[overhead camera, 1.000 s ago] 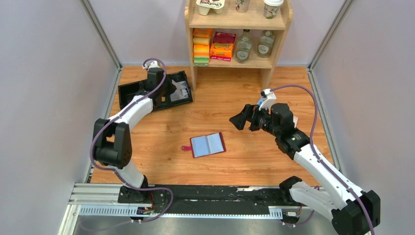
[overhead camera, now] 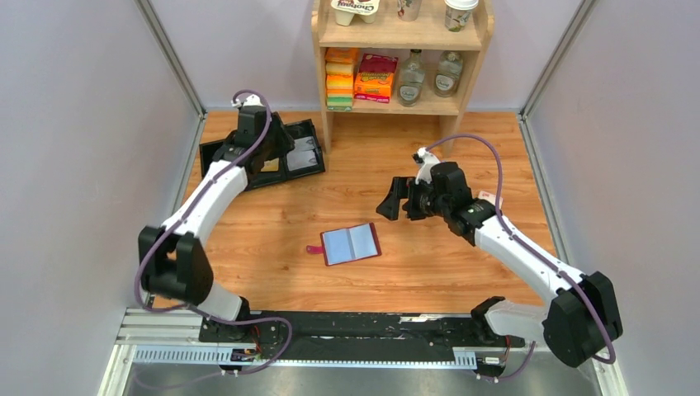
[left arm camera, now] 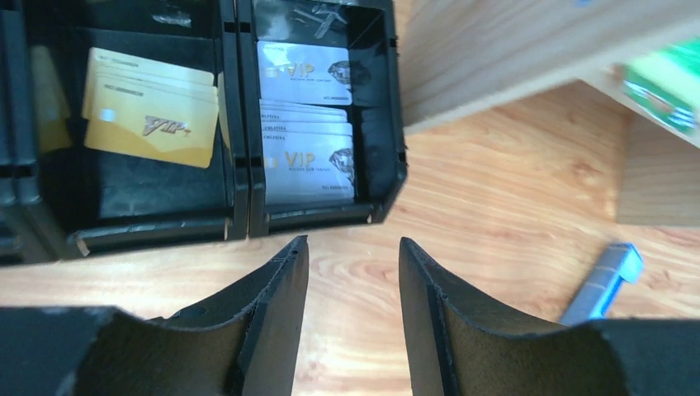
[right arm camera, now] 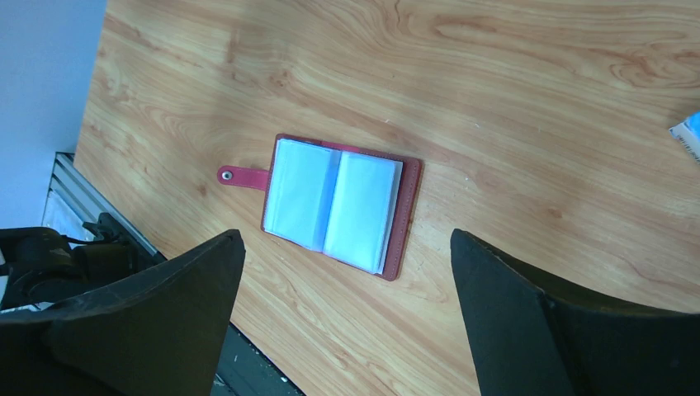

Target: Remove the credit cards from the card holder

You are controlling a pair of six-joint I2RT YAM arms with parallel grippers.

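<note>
An open red card holder [overhead camera: 349,243] with pale blue sleeves and a snap strap lies on the table, also seen in the right wrist view [right arm camera: 330,206]; whether cards are inside cannot be told. My right gripper is open above it, nothing between its fingers. My left gripper is open beside a black sectioned tray [left arm camera: 124,233], which holds gold VIP cards [left arm camera: 153,124] and silver VIP cards [left arm camera: 305,161].
A wooden shelf [overhead camera: 403,37] with boxes, bottles and cups stands at the back. A small blue item [left arm camera: 600,280] lies right of the tray. The table's middle is mostly clear.
The left arm's wrist has shifted up and left over the tray. The right arm has moved slightly left. The holder and tray are unchanged.
</note>
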